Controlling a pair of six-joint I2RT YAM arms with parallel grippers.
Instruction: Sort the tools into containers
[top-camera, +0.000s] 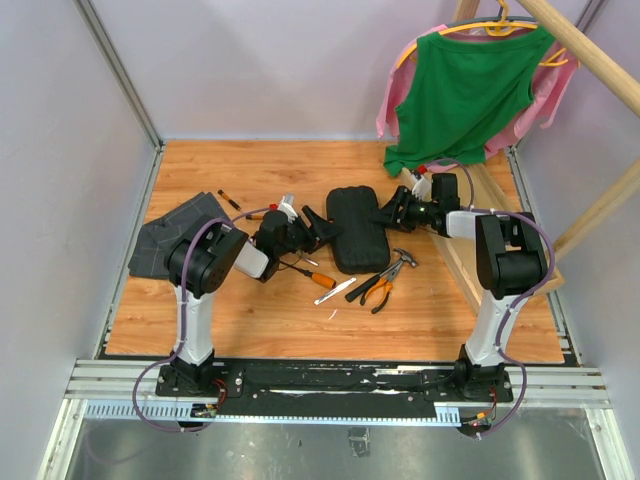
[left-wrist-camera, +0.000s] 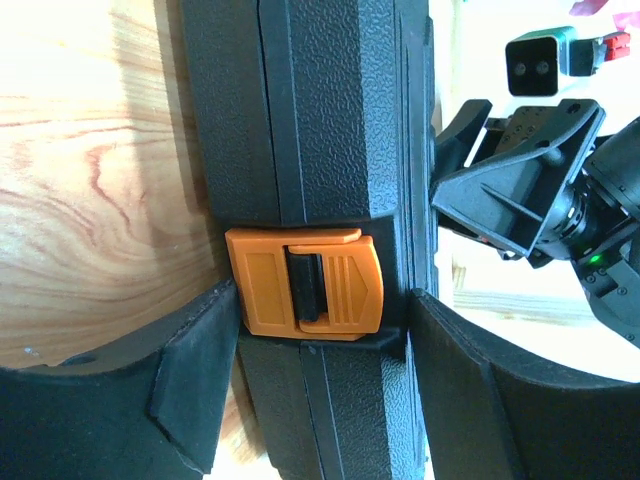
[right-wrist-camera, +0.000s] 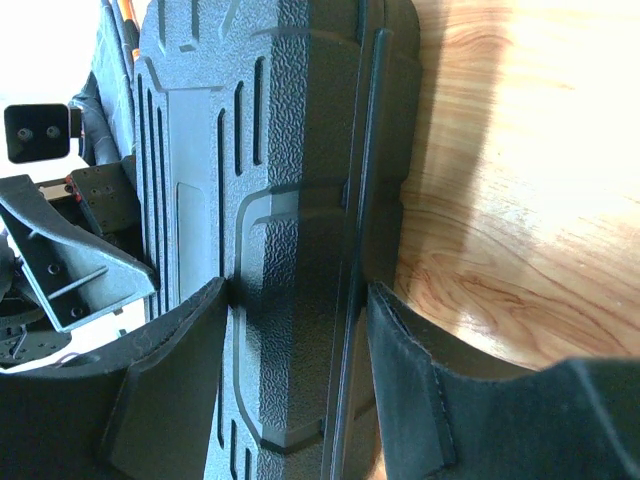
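Observation:
A black tool case (top-camera: 357, 235) lies mid-table, its outer shell facing up. From its left side my left gripper (top-camera: 325, 229) reaches in; in the left wrist view its parted fingers (left-wrist-camera: 190, 350) stand astride the case's side, an orange latch (left-wrist-camera: 262, 290) between them. My right gripper (top-camera: 387, 213) is at the opposite side. Its fingers (right-wrist-camera: 185, 365) straddle the case's thickness in the right wrist view, tips close against it. Whether either grip is tight does not show. Near the case's front lie orange-handled pliers (top-camera: 381, 287), a hammer (top-camera: 404, 257) and an orange screwdriver (top-camera: 322, 280).
Beside the pliers is a slim silver tool (top-camera: 335, 291). Dark folded cloth (top-camera: 160, 248) lies at the left, with another screwdriver (top-camera: 229, 200) near it. A wooden rack (top-camera: 465, 275) with a hanging green top (top-camera: 465, 95) takes up the right. The table's front is clear.

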